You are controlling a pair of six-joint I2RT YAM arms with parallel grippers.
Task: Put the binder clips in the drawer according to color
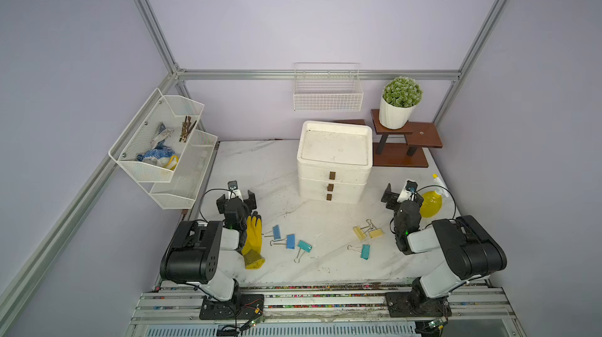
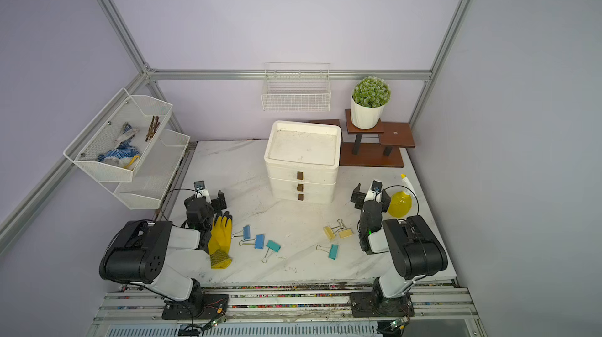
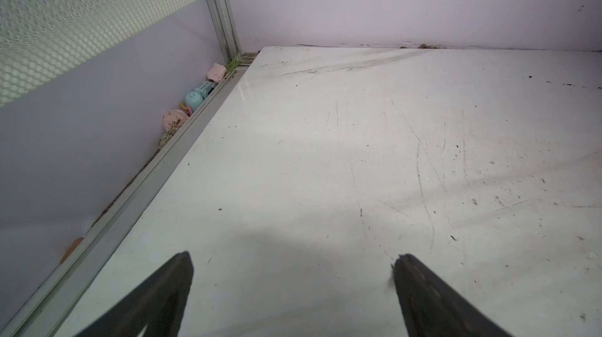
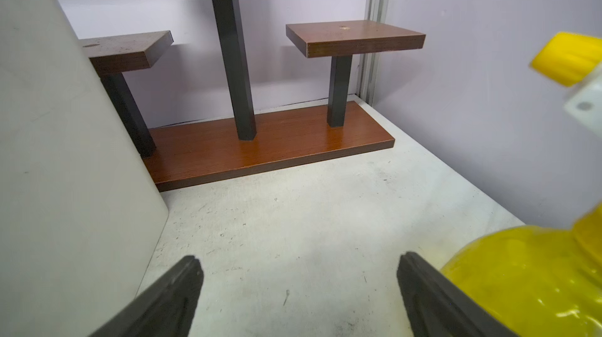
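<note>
The white drawer unit (image 1: 334, 177) stands at the back centre, its three drawers closed. In front of it lie binder clips in three colours. Two blue clips, one upper (image 1: 276, 232) and one lower (image 1: 290, 241), are left of centre. Right beside them is a teal clip (image 1: 304, 246); another teal clip (image 1: 365, 251) sits further right. Two yellow clips, a left one (image 1: 359, 233) and a right one (image 1: 376, 233), are close together. My left gripper is open and empty, away from the clips. Open and empty too, my right gripper faces the shelf.
A yellow spray bottle (image 4: 533, 280) stands close by my right gripper. Yellow gloves (image 1: 253, 243) lie beside the left arm. Behind the right gripper is a brown tiered shelf (image 1: 401, 155) with a potted plant (image 1: 396, 114). Bare table separates the clips from the drawers.
</note>
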